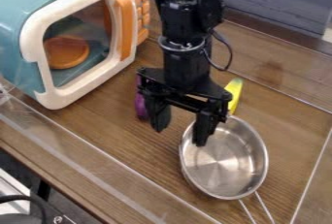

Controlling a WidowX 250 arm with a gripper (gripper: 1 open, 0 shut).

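My black gripper (182,121) hangs in the middle of the view with its fingers spread open, one over the steel pan (223,165), the other to the left above the wooden counter. A purple object (139,107) is partly hidden behind the left finger. A yellow banana-like object (234,90) lies behind the gripper on the right, partly covered.
A toy microwave (58,48) in teal, white and orange stands at the upper left, an orange plate inside. The counter (116,150) is clear at front left and far right. A brown wooden panel runs along the back.
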